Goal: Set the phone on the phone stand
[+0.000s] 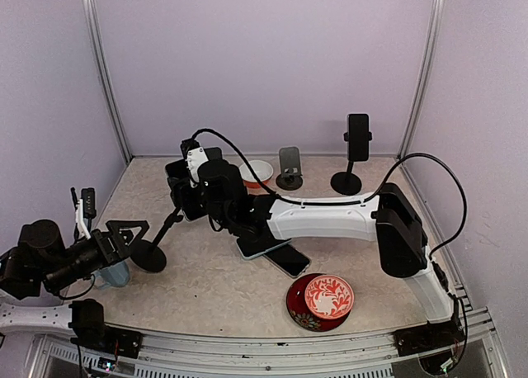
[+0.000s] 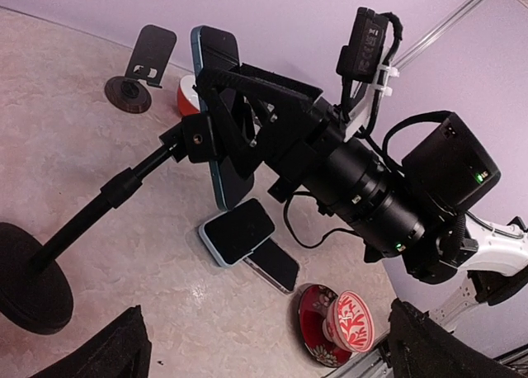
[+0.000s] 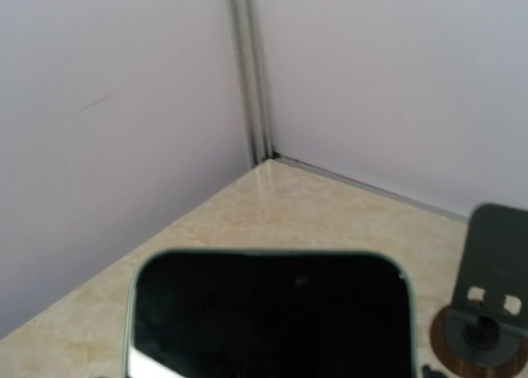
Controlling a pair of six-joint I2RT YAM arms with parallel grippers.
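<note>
My right gripper (image 1: 186, 188) is at the left-middle of the table around an upright phone (image 2: 210, 56), which sits at the head of a tilted black stand (image 2: 115, 192) with a round base (image 1: 148, 254). In the right wrist view the phone's dark top (image 3: 272, 312) fills the lower middle; the fingertips are mostly hidden, so their grip is unclear. My left gripper (image 1: 128, 233) stands open at the front left, nothing between its fingers.
Two phones (image 1: 285, 260) lie mid-table. A bowl (image 1: 328, 295) on a red plate is front right. A small stand (image 1: 289, 167), white bowl (image 1: 257, 170) and tall stand (image 1: 357, 139) are at the back; a blue mug (image 1: 115, 275) is left.
</note>
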